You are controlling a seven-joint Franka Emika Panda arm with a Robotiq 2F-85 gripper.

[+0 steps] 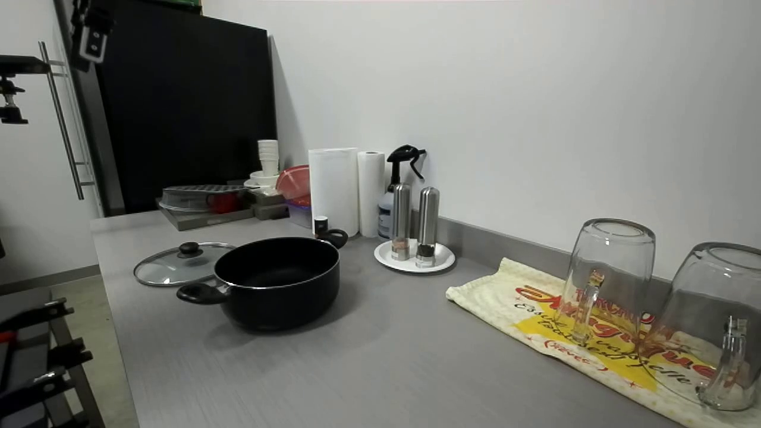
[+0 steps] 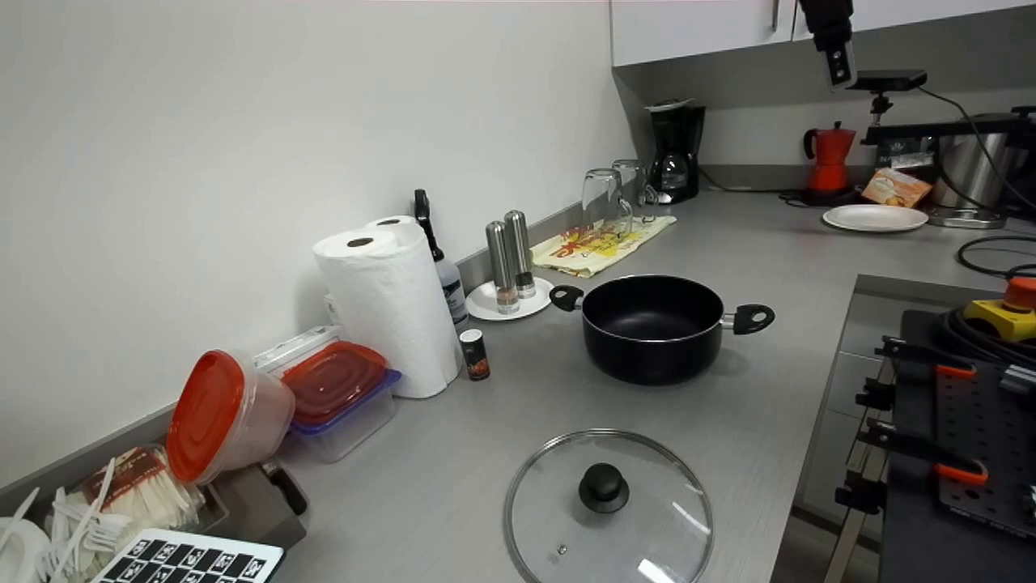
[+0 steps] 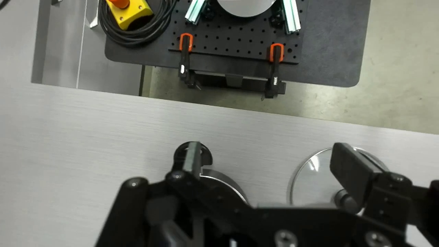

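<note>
A black two-handled pot [image 1: 282, 299] stands uncovered on the grey counter, empty as far as its inside shows. The glass lid [image 2: 604, 525] with its black knob [image 2: 604, 487] lies flat on the counter, apart from the pot. High above the counter my gripper is open, its two fingers wide apart and nothing between them. In the wrist view the pot's handle [image 3: 179, 156] shows by the left finger and the lid [image 3: 312, 181] by the right one, both well below. My gripper's body hides most of the pot there.
Steel mills [image 2: 502, 262] share a white plate [image 1: 414, 265] near the wall. Paper towels [image 2: 388, 301], a small spice jar [image 2: 473, 354] and red-lidded containers [image 2: 335, 389] line the back. Upturned glass mugs [image 1: 606, 278] rest on a printed cloth [image 1: 513, 299]. The counter in front of the pot is clear.
</note>
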